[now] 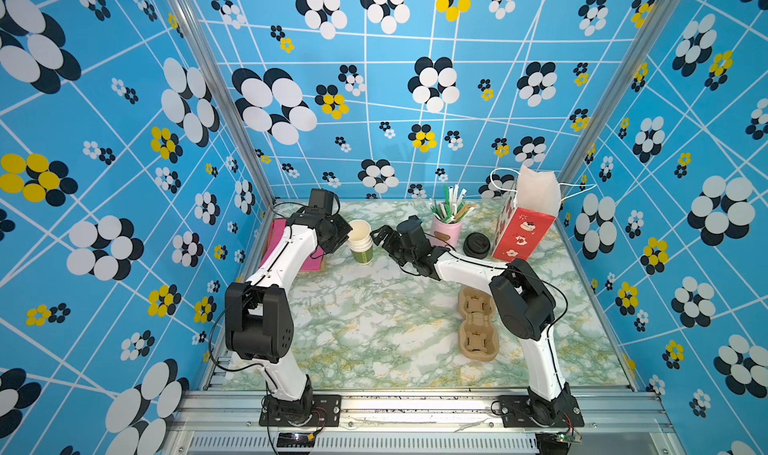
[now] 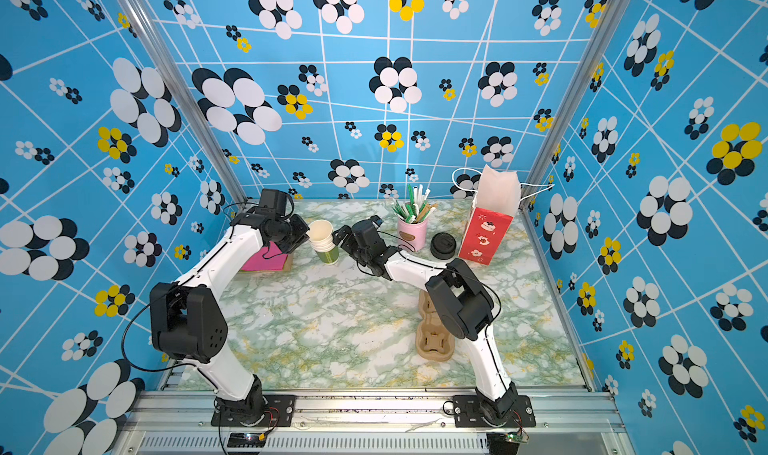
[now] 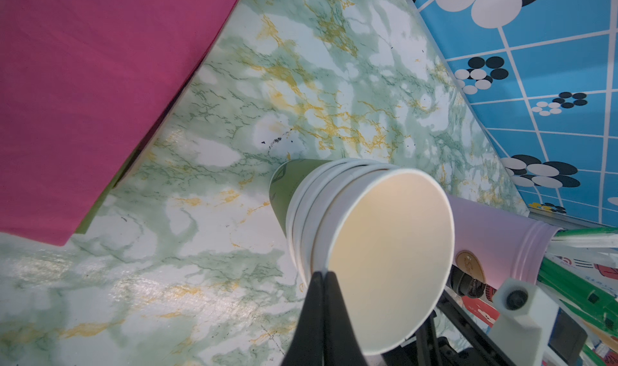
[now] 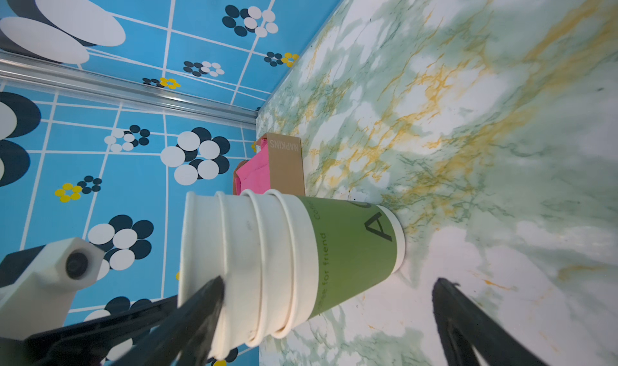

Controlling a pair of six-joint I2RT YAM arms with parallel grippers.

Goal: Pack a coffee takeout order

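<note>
A stack of several white paper cups with green lower parts (image 1: 361,243) stands upright near the back left of the table. In the left wrist view my left gripper is shut, its fingertips overlapping the near rim of the top cup (image 3: 392,256); whether the rim is pinched cannot be told. My right gripper stands open to the right of the stack. One of its fingers (image 4: 206,308) overlaps the top cups (image 4: 238,269), while the other is clear of them. At the right lie an empty cardboard cup carrier (image 1: 478,323) and black lids (image 1: 477,245).
A pink cup of straws and stirrers (image 1: 446,229) stands behind my right gripper. Beyond it, a red paper bag (image 1: 524,229) stands open at the back right. Pink napkins in a box (image 1: 308,259) lie under my left arm. Front-centre table is clear.
</note>
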